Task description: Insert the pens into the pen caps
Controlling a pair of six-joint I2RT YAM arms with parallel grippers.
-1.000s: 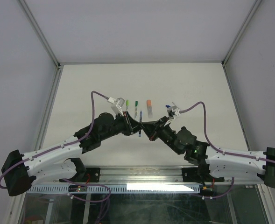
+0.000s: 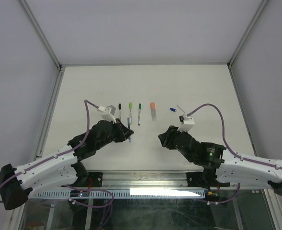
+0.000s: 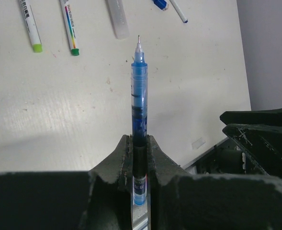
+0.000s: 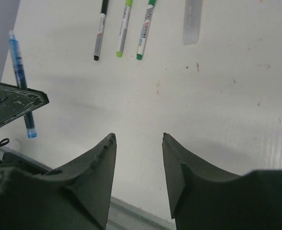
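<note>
My left gripper (image 2: 127, 132) is shut on a blue pen (image 3: 139, 91), its tip uncovered and pointing away from the gripper. In the right wrist view that pen (image 4: 18, 67) is at the far left. My right gripper stands open and empty, over bare table. Markers with black (image 4: 101, 31), light green (image 4: 124, 28) and dark green (image 4: 145, 33) ends lie side by side behind the grippers. A small blue piece (image 3: 161, 4) and a thin white pen (image 3: 177, 10) lie at the right.
A clear item with an orange end (image 2: 153, 111) lies beside the markers. The front middle of the table (image 2: 145, 153) is bare. Walls enclose the table at back and sides.
The grippers met at the middle a second ago and are now apart: left has moved left with the blue pen, right has moved right and down in the top view.
</note>
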